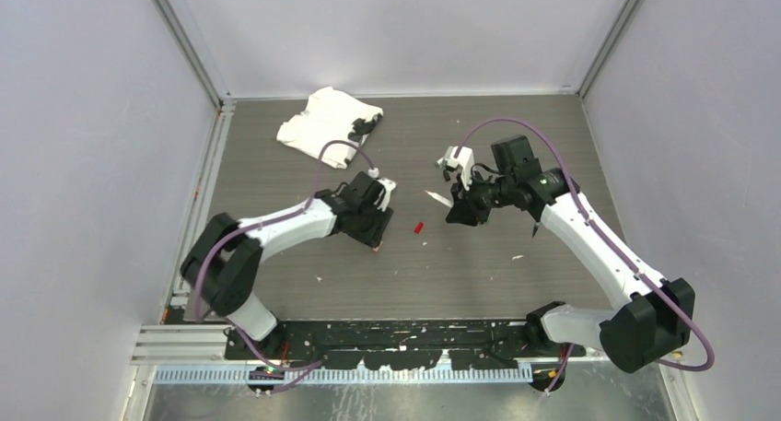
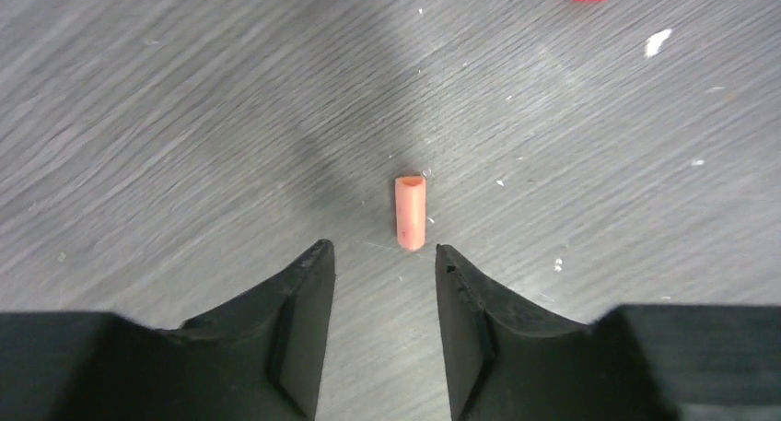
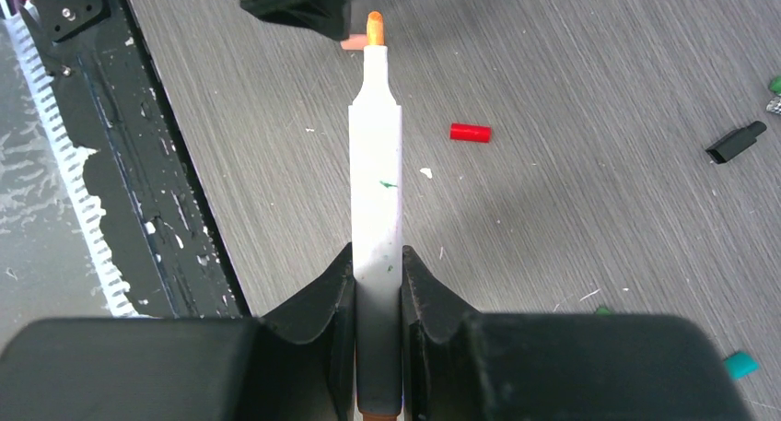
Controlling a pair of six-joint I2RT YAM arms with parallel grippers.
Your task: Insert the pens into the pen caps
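In the right wrist view a white marker pen with an orange tip points away from my right gripper, whose fingers are shut on its body. An orange pen cap lies on the table in the left wrist view, its open end facing away from my left gripper. That gripper is open above the table, the cap just beyond its fingertips and nothing between them. From above, the left gripper mostly hides this cap. A red cap lies on the table between the two arms.
A black cap and a teal cap lie on the table at the right of the right wrist view. A white cloth is at the back left. The table between the arms is mostly clear.
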